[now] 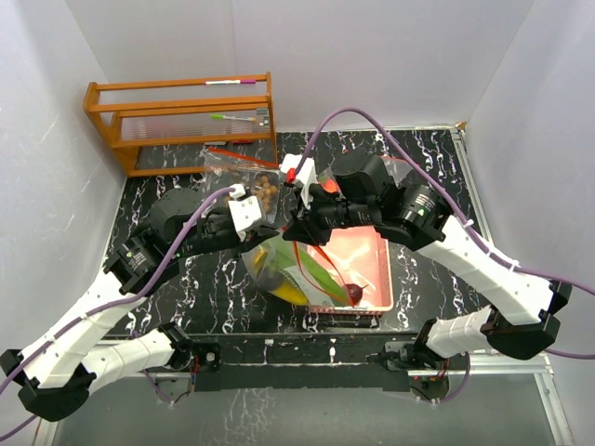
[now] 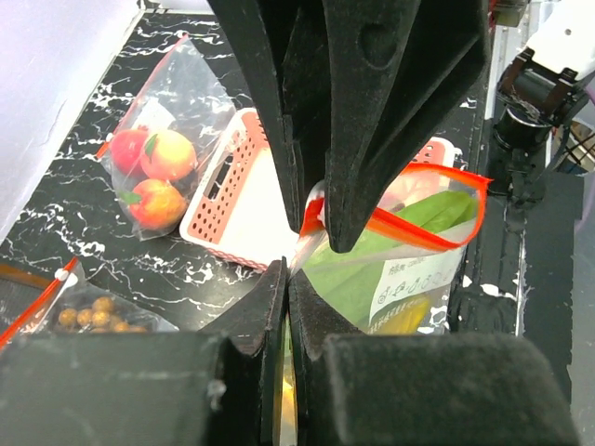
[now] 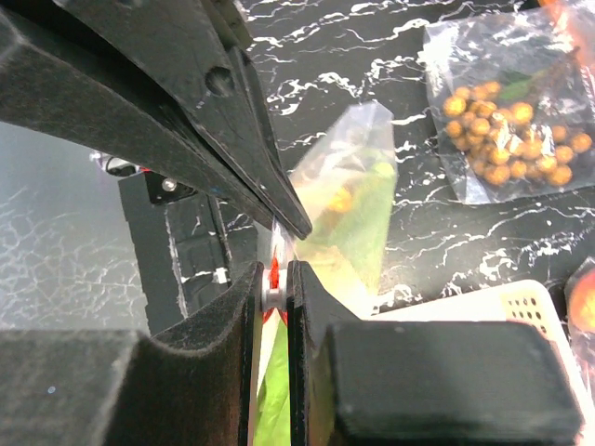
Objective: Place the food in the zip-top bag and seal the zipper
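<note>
A clear zip bag (image 1: 297,274) with a red zipper, holding green and yellow food, hangs beneath both grippers over the pink basket. My right gripper is shut on the bag's zipper end, where white and red show between its fingertips. Just beside it, my left gripper is shut; in its own view the thin clear bag top runs up past its tips, and whether that is pinched is unclear. The bag's open red rim (image 2: 428,237) spreads to the right in the left wrist view.
The pink basket (image 1: 376,255) holds a dark red item (image 1: 355,293). Bags of small round food (image 3: 502,139) and of peaches (image 2: 163,200) lie behind. A wooden rack (image 1: 186,104) stands back left. Both arms crowd the middle.
</note>
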